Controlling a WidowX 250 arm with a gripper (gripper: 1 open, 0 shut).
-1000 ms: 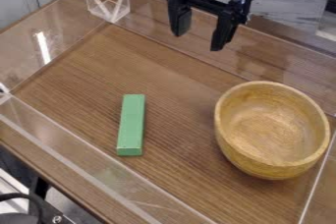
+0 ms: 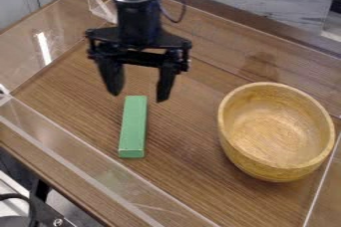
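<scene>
My gripper [image 2: 138,64] hangs over the wooden tabletop, open, its two dark fingers spread apart with nothing visible between them. Below it, a little toward the near side, a green rectangular block [image 2: 132,126] lies lengthwise on the wood, apart from the fingers.
A tan round bowl [image 2: 276,102] stands on the right, empty. Around the wooden table [image 2: 67,112] run pale edges, with a white marbled surface behind it. The wood left of the green block is clear.
My gripper has come from the back of the table toward the near left, now over the area just behind the green block. The block and bowl have stayed put.
</scene>
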